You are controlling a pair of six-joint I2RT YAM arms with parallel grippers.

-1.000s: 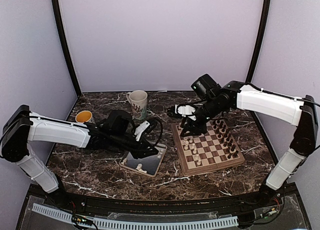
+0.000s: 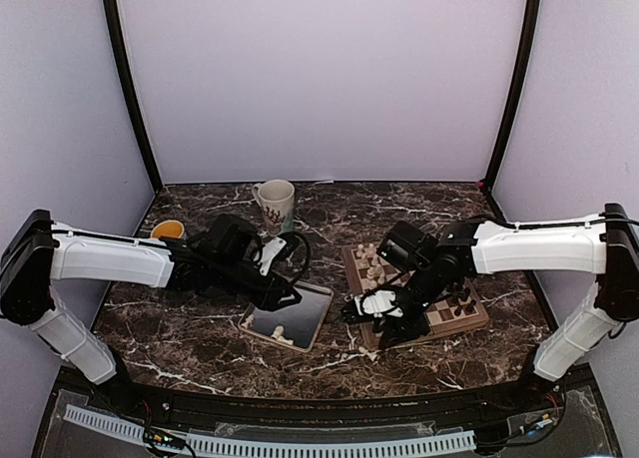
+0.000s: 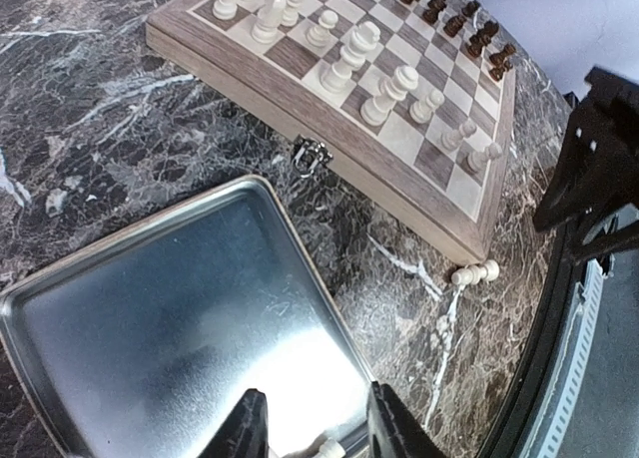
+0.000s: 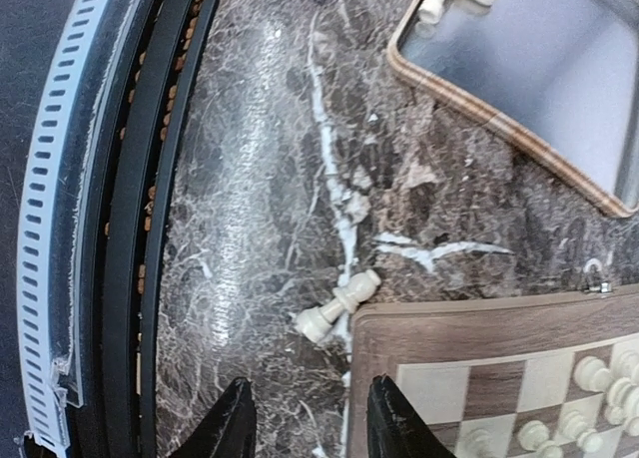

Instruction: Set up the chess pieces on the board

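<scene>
The chessboard [image 3: 300, 91] carries white pieces along one side and dark pieces [image 3: 479, 39] along the opposite side. A white piece [image 4: 337, 306] lies on its side on the marble, just outside a board corner. My right gripper is open above the table beside that corner, pointing down, with nothing between its fingers. My left gripper hangs over the metal tray [image 3: 180, 308], its fingers apart and empty. Beyond its fingertips a white piece [image 3: 329, 449] shows partly in the tray. Part of the board is hidden by the right arm in the top view.
A white mug [image 2: 275, 201] and an orange cup [image 2: 169, 229] stand toward the back left. White pieces [image 2: 282, 335] lie at the tray's near side. Bare marble [image 2: 240, 370] stretches along the front edge.
My right arm has come from above the board's far part toward the near left corner and lowered. The left gripper has shifted slightly left over the tray.
</scene>
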